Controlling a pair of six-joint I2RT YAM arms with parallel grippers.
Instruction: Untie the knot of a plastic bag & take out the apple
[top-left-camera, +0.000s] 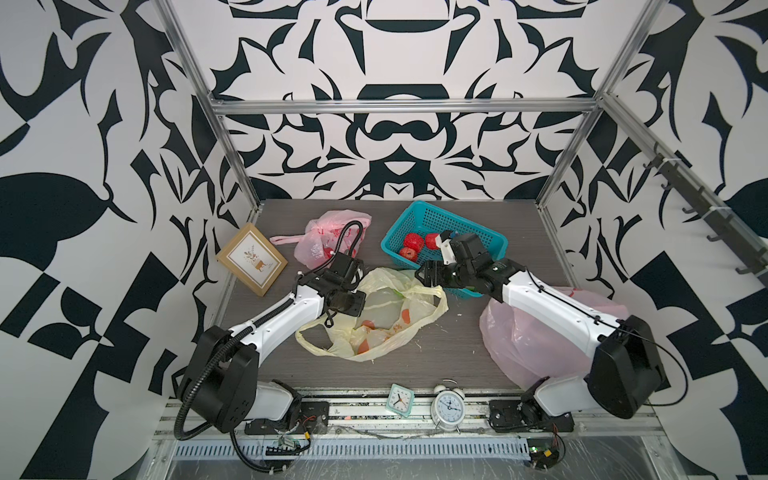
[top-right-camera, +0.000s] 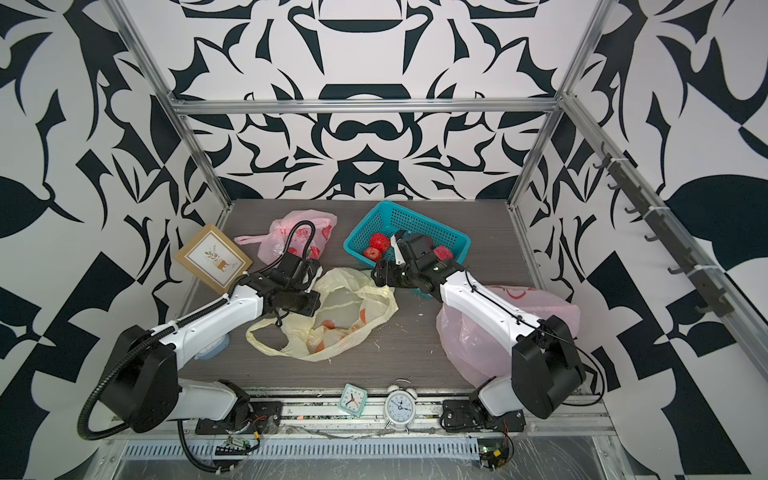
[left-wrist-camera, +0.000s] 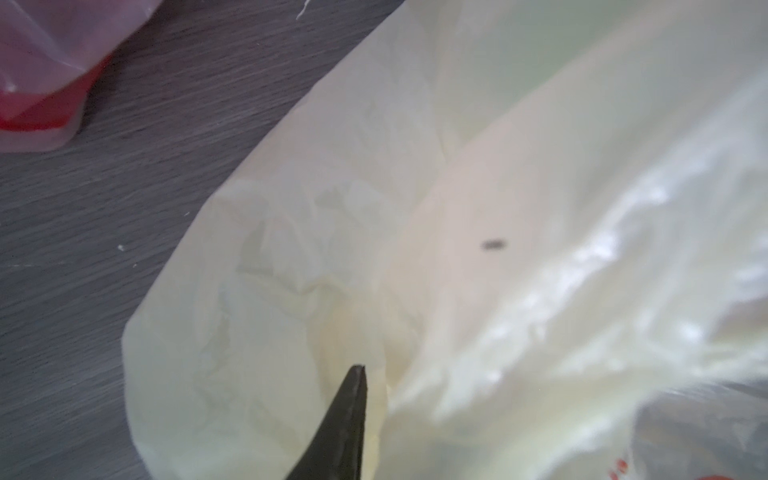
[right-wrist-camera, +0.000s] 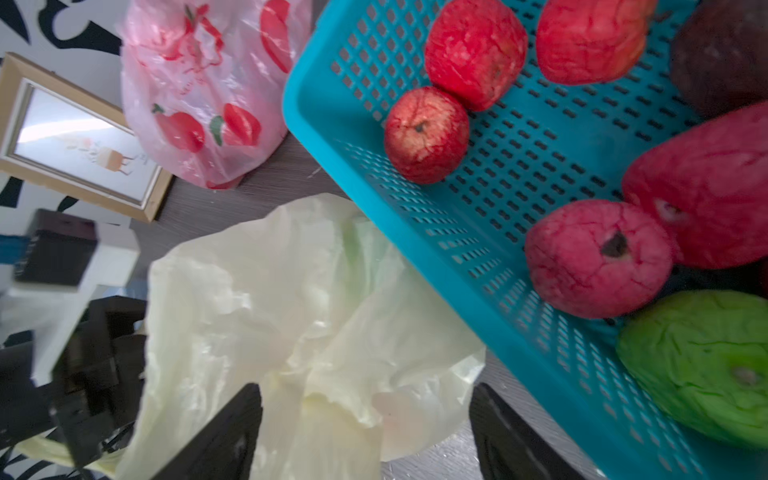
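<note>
A pale yellow plastic bag (top-left-camera: 400, 280) lies with its mouth spread open on the table, a handle loop at its near left. Orange-red patches (top-left-camera: 372, 345) show inside it; whether these are fruit or print is unclear. At the bag's left side is my left gripper (top-left-camera: 357, 304), which is open, with one dark finger (left-wrist-camera: 340, 432) visible against the plastic. My right gripper stands open over the bag's right rim, beside the basket, its fingers (right-wrist-camera: 228, 436) apart. Red apples (right-wrist-camera: 427, 134) sit in the blue basket (right-wrist-camera: 384, 232).
The basket also holds a green fruit (right-wrist-camera: 696, 364) and other fruit. A tied pink bag (top-left-camera: 332, 236) lies at the back left, near a wooden picture frame (top-left-camera: 254, 260). Another pink bag (top-left-camera: 552, 336) rests under the right arm. Bare table shows at the front middle.
</note>
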